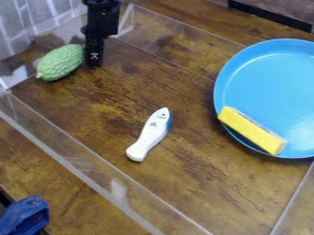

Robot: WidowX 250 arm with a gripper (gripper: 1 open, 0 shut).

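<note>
My black gripper point(94, 55) is at the top left, lowered right beside a green bumpy vegetable toy point(59, 62), touching or nearly touching its right end. The gripper looks shut; whether anything is between its fingertips is hard to see at this size.
A blue plate point(278, 90) on the right carries a yellow bar point(252, 130). A white fish-shaped utensil point(149, 134) lies mid-table. Clear walls edge the left side, with a blue object point(22, 217) at bottom left. The wooden middle is largely free.
</note>
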